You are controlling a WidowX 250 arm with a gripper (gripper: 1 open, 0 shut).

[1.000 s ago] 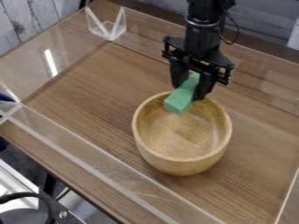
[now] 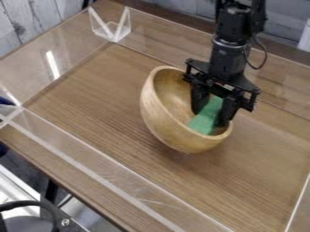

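A wooden bowl (image 2: 166, 106) is tilted up on its side at the centre of the camera view. My black gripper (image 2: 220, 91) reaches down into it from the upper right, shut on a green object (image 2: 209, 115) that sits low inside the bowl's opening. The fingertips are partly hidden by the bowl and the object.
The wooden table (image 2: 85, 127) has free room on the left and at the front right. A clear V-shaped holder (image 2: 109, 24) stands at the back left. Dark hardware (image 2: 31, 220) is at the bottom left corner.
The gripper with the green object has moved down into the bowl. The bowl, earlier resting upright, has tipped and moved up in the view.
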